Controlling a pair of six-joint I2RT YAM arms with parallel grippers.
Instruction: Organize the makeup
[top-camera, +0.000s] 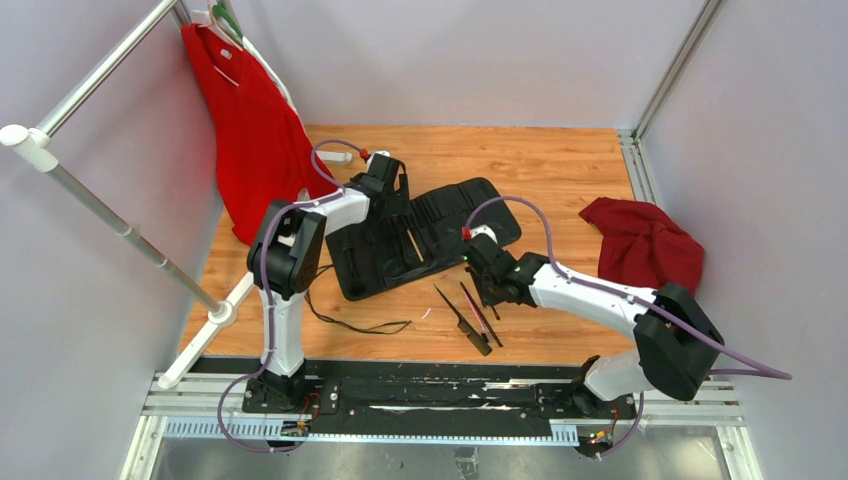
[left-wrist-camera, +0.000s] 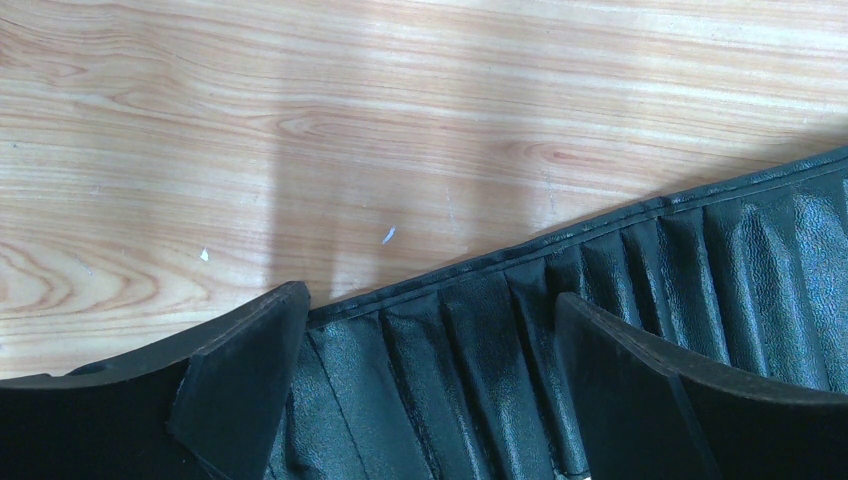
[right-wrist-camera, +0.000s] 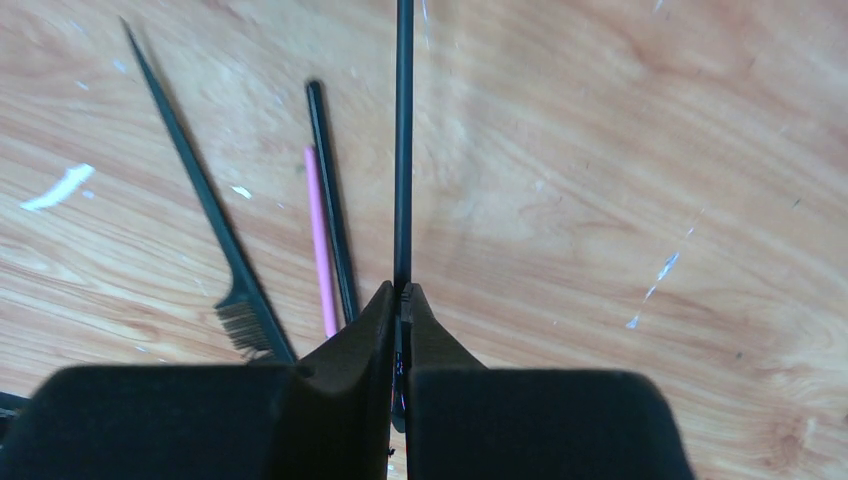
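In the right wrist view, my right gripper is shut on a thin black stick (right-wrist-camera: 403, 150), raised off the table. To its left lie another black stick (right-wrist-camera: 330, 185), a pink stick (right-wrist-camera: 320, 235) and a black comb (right-wrist-camera: 205, 195) with a pointed tail. The black pocketed makeup roll (top-camera: 455, 210) is spread flat on the table, a thin tan stick (top-camera: 414, 245) in its middle. Over the roll's far edge, my left gripper stands open, its fingers wide apart with only pocket folds visible between them.
A dark cord (top-camera: 355, 327) trails from the roll's left side. Red cloth (top-camera: 650, 245) is heaped at the right, and a red garment (top-camera: 245, 130) hangs from the rack (top-camera: 130, 235) at the left. Bare table shows behind the roll.
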